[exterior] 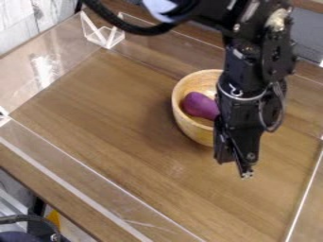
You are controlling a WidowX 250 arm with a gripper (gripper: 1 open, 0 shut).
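Note:
The black gripper (235, 159) hangs over the right side of the table, just in front of a tan wooden bowl (186, 91), which it partly hides. Its fingertips are close together, with nothing visible between them. A purple object (201, 106), perhaps an eggplant, lies in the bowl, its right end hidden behind the arm.
The wooden table (108, 128) is clear on the left and in front. A clear plastic bracket (104, 30) stands at the back left corner. Transparent edging runs along the left side, and a black cable arches over the top.

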